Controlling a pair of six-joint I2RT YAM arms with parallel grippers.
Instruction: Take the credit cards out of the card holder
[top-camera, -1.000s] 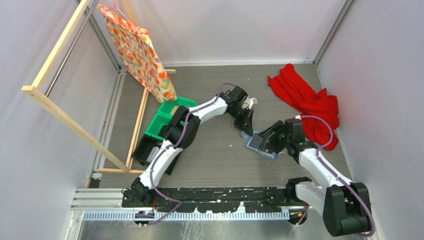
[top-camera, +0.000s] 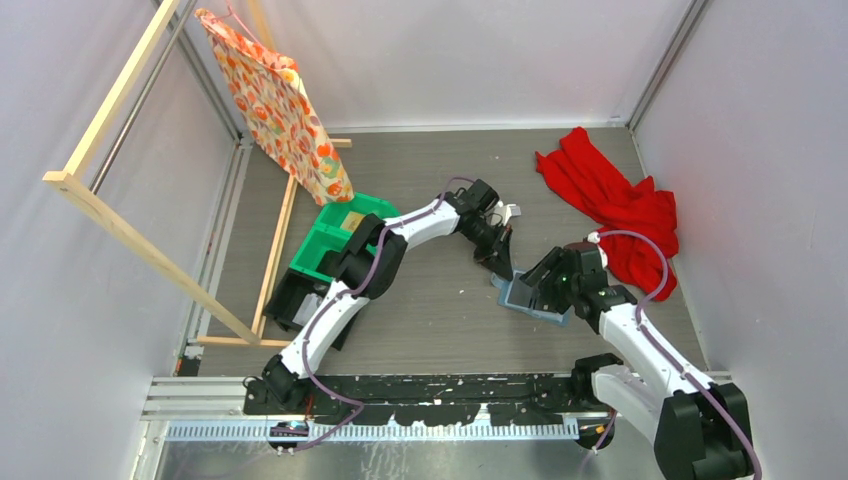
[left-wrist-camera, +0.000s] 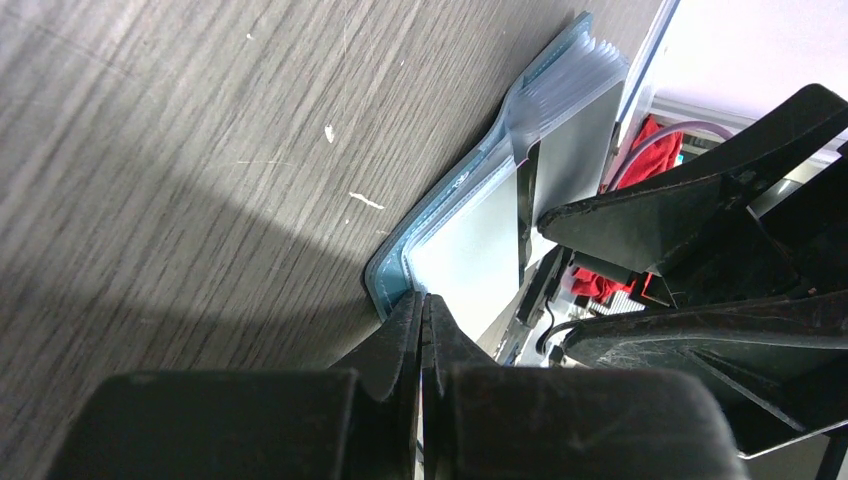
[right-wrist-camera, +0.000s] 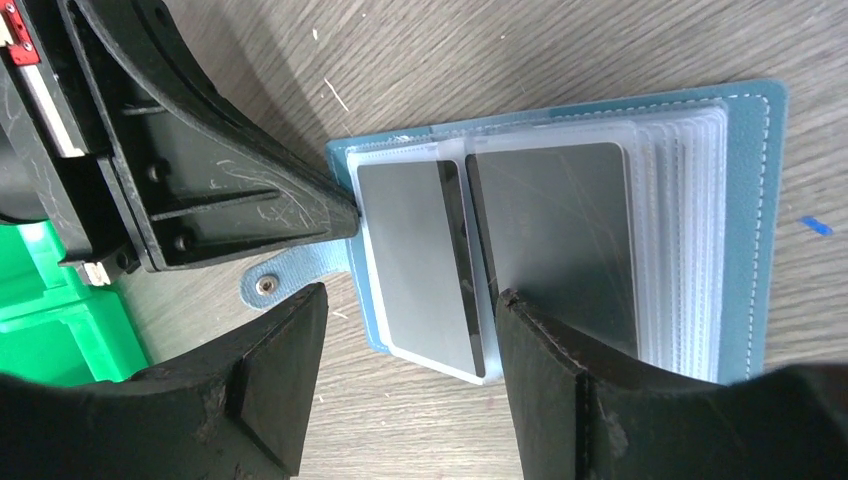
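The blue card holder lies unfolded on the floor, its clear sleeves fanned to one side. In the right wrist view a dark card sits in the top sleeve, with a second dark card beside it. At the holder's left edge, my left gripper is shut and its tip meets the border; nothing shows between its fingers. Over the holder, my right gripper stands open, one finger over the second card and the other off the edge, with nothing gripped.
A green bin and a black bin stand to the left. A crumpled red cloth lies at the back right. Patterned fabric hangs from a wooden frame. Bare floor surrounds the holder.
The card holder has shifted slightly to the right, and the left gripper has moved right along with it. The right arm has shifted a little.
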